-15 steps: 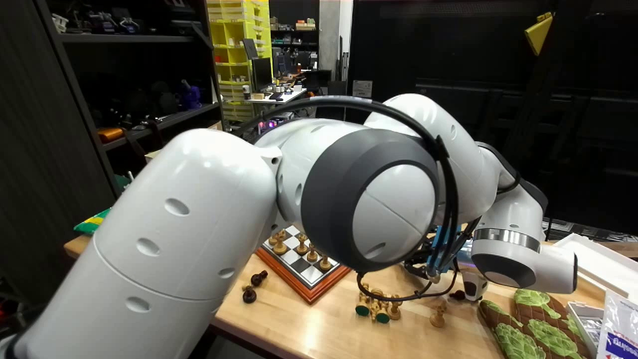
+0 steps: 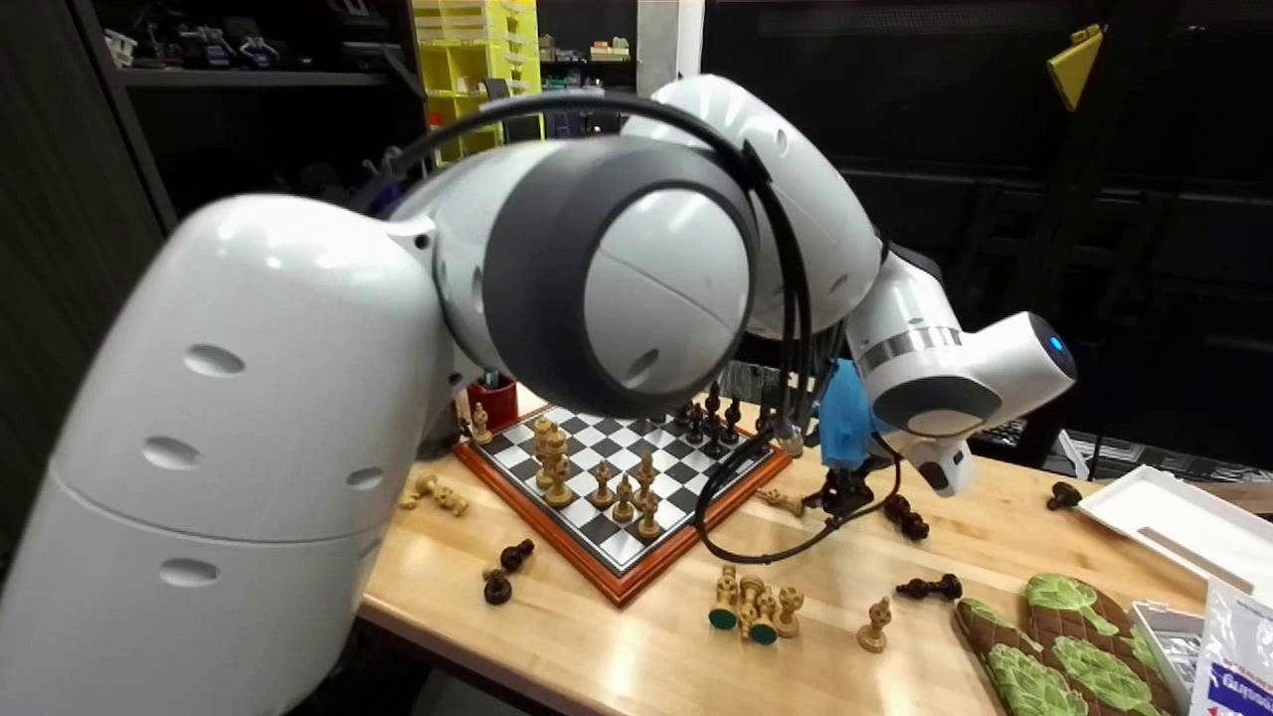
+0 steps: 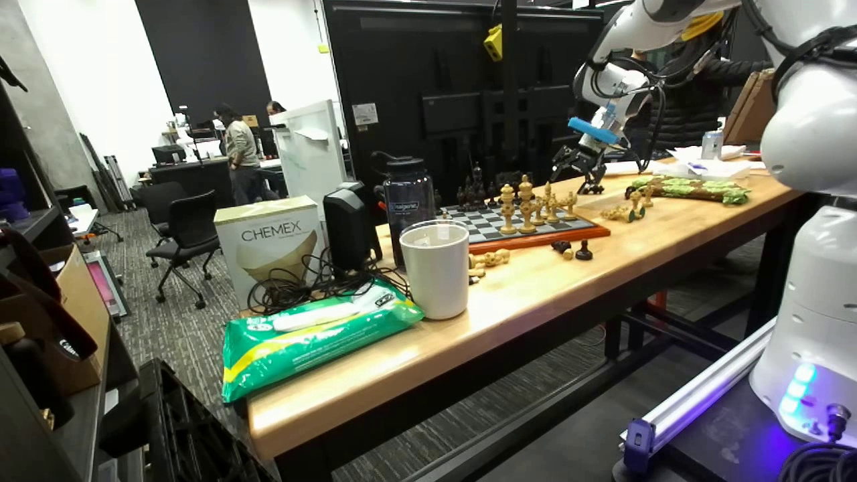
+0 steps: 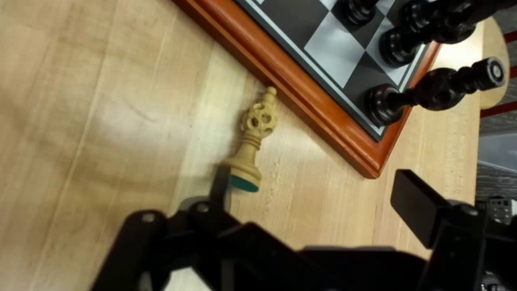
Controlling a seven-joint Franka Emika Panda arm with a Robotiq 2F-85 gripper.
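Note:
A light wooden chess piece (image 4: 248, 154) with an openwork head and a green base lies on its side on the table, its tip close to the chessboard's (image 4: 310, 116) red-brown border. My gripper stands open above the table with nothing between its fingers. In the wrist view the left finger (image 4: 221, 189) overlaps the edge of the piece's base; whether they touch, I cannot tell. In exterior view 1 the gripper (image 2: 838, 491) is just right of the fallen light piece (image 2: 782, 501) and the board. Dark pieces (image 4: 433, 89) stand upright on the board's far side.
Several light pieces (image 2: 752, 607) lie or stand in front of the board. Dark pieces (image 2: 931, 587) lie to the right, near a leafy-patterned oven mitt (image 2: 1074, 644) and a white tray (image 2: 1176, 519). A mug (image 3: 436, 269) and bottle (image 3: 408, 193) stand to the board's left.
The arm has swung left and up in exterior view 1, bringing my gripper closer to the board. More of the board and the fallen pieces beside it now show.

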